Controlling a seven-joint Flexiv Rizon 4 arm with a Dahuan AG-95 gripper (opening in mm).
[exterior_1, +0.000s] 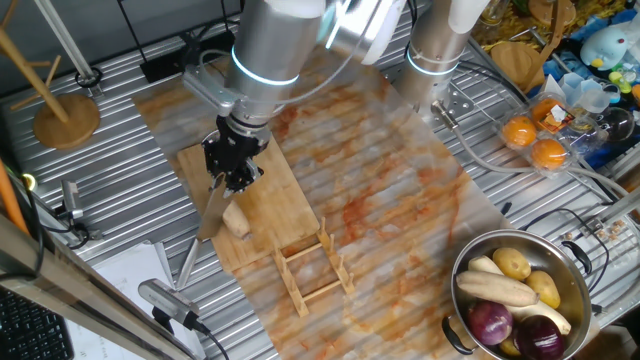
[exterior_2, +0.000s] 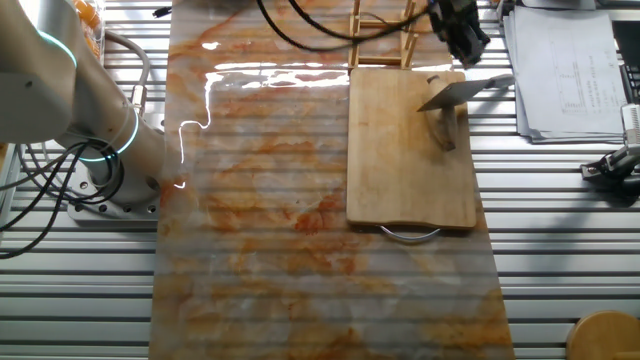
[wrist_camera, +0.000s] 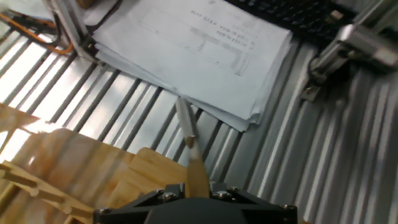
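A knife with a broad blade (exterior_1: 212, 212) and a light metal handle (exterior_1: 187, 264) reaches from the cutting board (exterior_1: 272, 190) past its edge. Beside and partly under the blade on the board is a pale, elongated vegetable (exterior_1: 236, 219). My gripper (exterior_1: 232, 182) hangs over the board near the blade's end. In exterior view 2 the gripper (exterior_2: 468, 48) shows at the top, apart from the blade (exterior_2: 452, 95) in the image. The wrist view has the knife handle (wrist_camera: 186, 121) pointing away from the gripper; its dark body hides how the fingers stand.
A wooden rack (exterior_1: 313, 274) adjoins the board. At front right stands a metal pot (exterior_1: 462, 300) of potatoes, purple onions and pale roots. Papers (wrist_camera: 186, 59) and a metal clamp (wrist_camera: 339, 56) lie beyond the handle. The marbled mat's middle (exterior_1: 370, 200) is clear.
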